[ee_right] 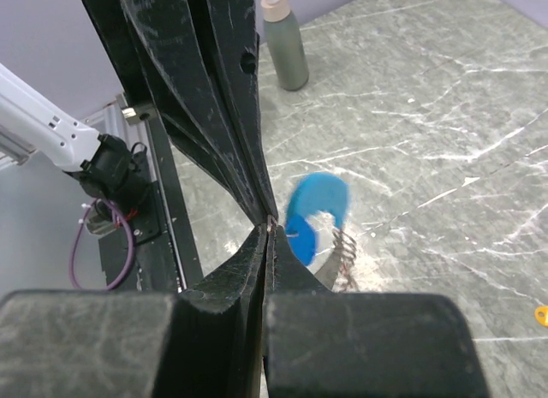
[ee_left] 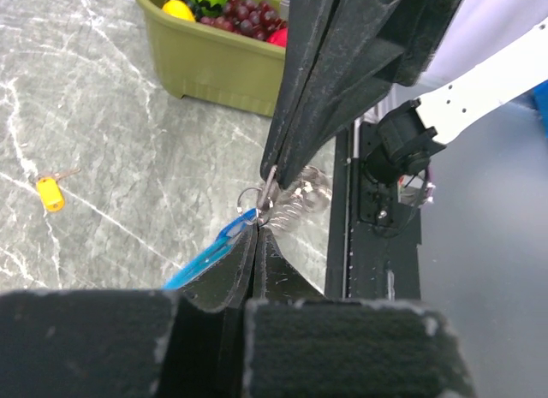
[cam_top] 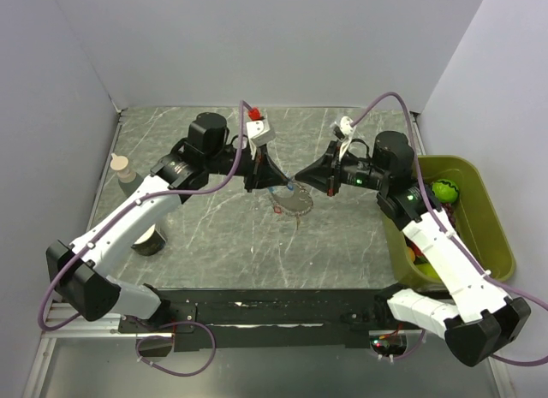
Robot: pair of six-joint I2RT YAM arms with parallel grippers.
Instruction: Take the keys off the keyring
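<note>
Both grippers meet above the middle of the counter. In the left wrist view, my left gripper is shut at a small metal ring piece (ee_left: 266, 197), with blue tags (ee_left: 201, 259) and a chain (ee_left: 301, 201) hanging by it. The tip of my right gripper, at the top of that view, touches the same metal piece. In the right wrist view my right gripper is shut, the blue tags (ee_right: 318, 194) beyond it; what sits between its fingertips is too small to tell. A yellow tag (ee_left: 50, 193) lies on the counter at the left in the left wrist view.
An olive bin (cam_top: 492, 235) of toy fruit stands at the right. A bottle (cam_top: 128, 180) and a dark container (cam_top: 150, 242) are at the left edge. The marble counter around the hanging blue tags and chain is otherwise clear.
</note>
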